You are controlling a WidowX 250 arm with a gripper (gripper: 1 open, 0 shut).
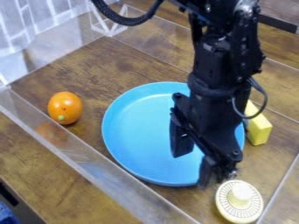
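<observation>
My black gripper (205, 144) hangs over the right part of a round blue plate (138, 131), reaching down near its surface, its fingers apart. The arm above hides the back right of the plate. An orange tomato-like fruit (65, 108) sits left of the plate. A cream lidded round object (239, 202) lies at the front right, below the gripper. A yellow block (257, 129) stands right of the plate, partly behind the arm.
A clear plastic barrier (82, 162) runs diagonally along the front left. The wooden table (93, 70) is bare at the back left.
</observation>
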